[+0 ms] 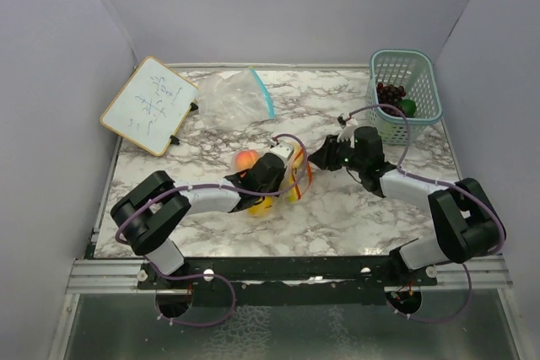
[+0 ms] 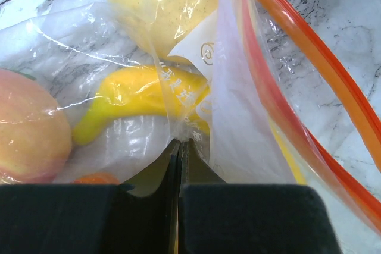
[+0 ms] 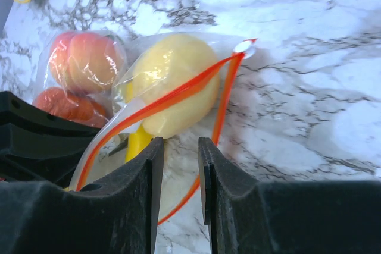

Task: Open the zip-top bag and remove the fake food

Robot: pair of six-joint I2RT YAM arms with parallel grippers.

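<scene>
The zip bag with orange-red seal [image 2: 315, 57] lies opened at one end, holding a pale yellow fruit [image 3: 175, 81], a peach [image 2: 30, 123] and a banana [image 2: 134, 90]. My left gripper is shut at the bag's clear plastic beside the banana; whether plastic is between its tips is unclear. My right gripper is to the right of the bag in the top view, its fingers apart in the right wrist view, with no object visibly between them.
An empty blue-zip bag [image 1: 236, 99] and a whiteboard [image 1: 148, 103] lie at the back left. A green basket [image 1: 403, 65] with grapes stands at back right. The front right tabletop is clear.
</scene>
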